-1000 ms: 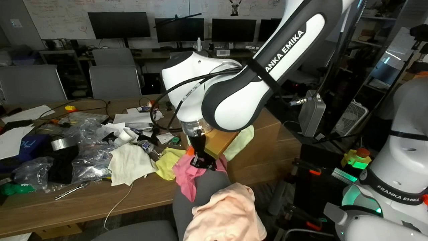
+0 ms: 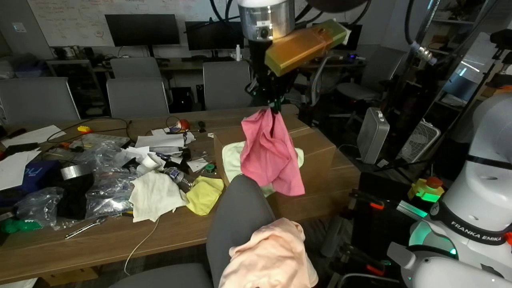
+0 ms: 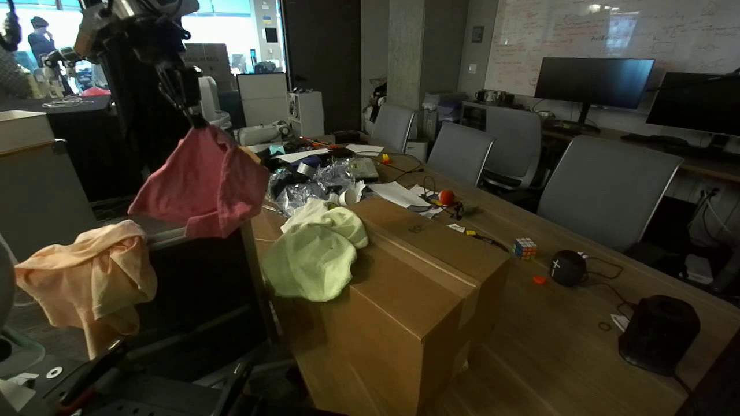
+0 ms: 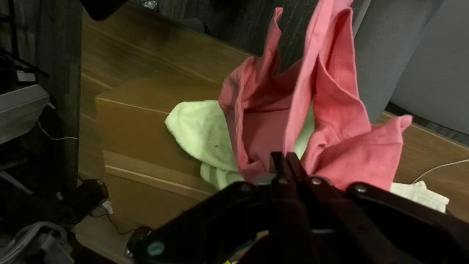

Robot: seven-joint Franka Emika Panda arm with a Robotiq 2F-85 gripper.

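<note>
A pink cloth (image 2: 271, 153) hangs in the air from my gripper (image 2: 274, 106), its lower folds dangling free. The fingers are shut on the top of it. In exterior view 2 the pink cloth (image 3: 208, 184) hangs left of the cardboard box, clear of it. Seen from the wrist, the gripper has its fingertips together against the pink cloth (image 4: 347, 145), which spreads out beyond them. A pale green cloth (image 3: 315, 253) drapes over the corner of the box. Over the grey chair lies a peach cloth (image 2: 269, 254).
The cardboard box (image 3: 416, 277) stands on the wooden table (image 2: 182, 235). A yellow cloth (image 2: 204, 194), a white cloth (image 2: 157, 196) and plastic bags (image 2: 108, 177) clutter the left side. A grey chair (image 2: 238, 211) stands against the table's near edge.
The gripper has risen from the chair back, moving up and to the right with the pink cloth. That cloth lay over the chair top before and now hangs in the air.
</note>
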